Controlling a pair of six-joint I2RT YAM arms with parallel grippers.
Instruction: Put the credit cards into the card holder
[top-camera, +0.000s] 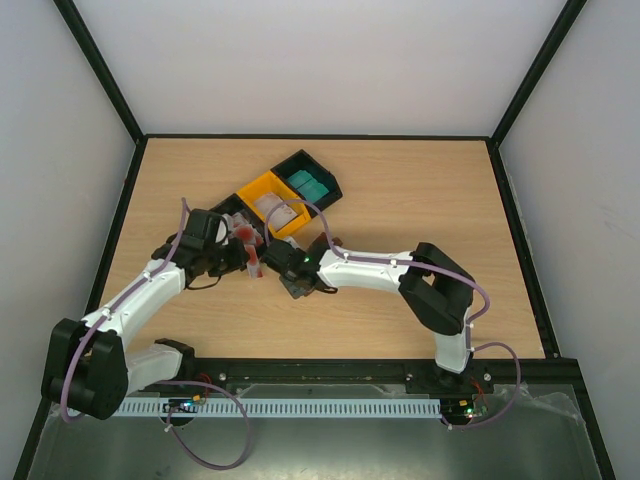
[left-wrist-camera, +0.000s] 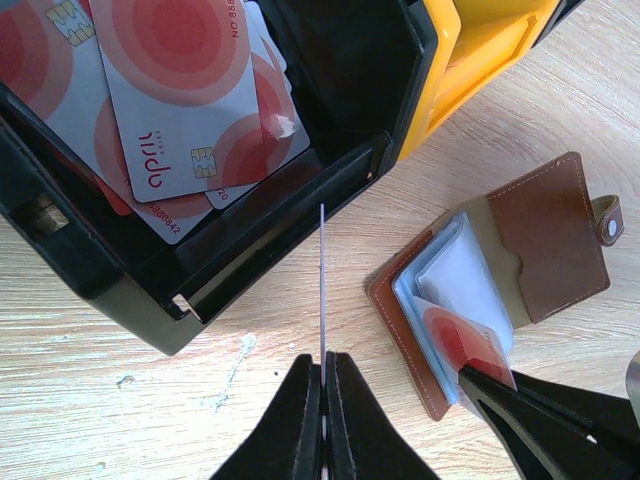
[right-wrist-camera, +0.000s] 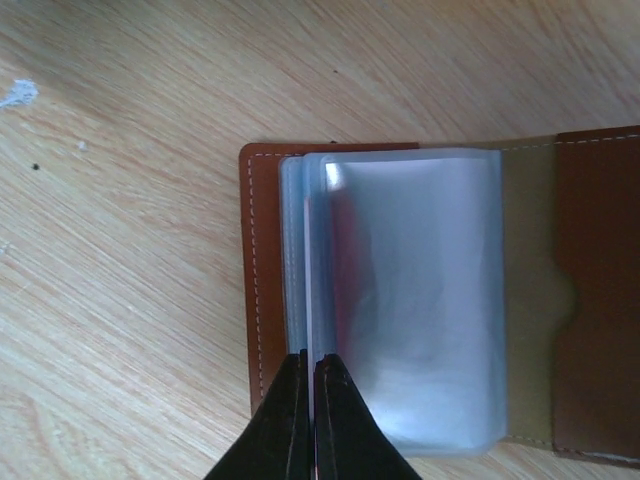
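Note:
In the left wrist view my left gripper is shut on a thin card (left-wrist-camera: 322, 270), seen edge-on beside the black bin; from above, this red-and-white card (top-camera: 254, 265) hangs in front of the bin. The brown card holder (left-wrist-camera: 540, 240) lies unfolded on the table, its clear sleeves (right-wrist-camera: 430, 300) facing up. Over the sleeves, my right gripper is shut on another card (right-wrist-camera: 308, 270), likewise edge-on. Its red circle (left-wrist-camera: 465, 345) shows in the left wrist view. Whether that card is inside a sleeve I cannot tell. The right arm hides much of the holder from above.
Several red-and-white cards (left-wrist-camera: 180, 90) lie in the black bin (left-wrist-camera: 60, 240) by the left gripper. Behind it stand a yellow bin (top-camera: 262, 186) with pale cards and a black bin (top-camera: 330, 200) with teal cards. The table's right side is clear.

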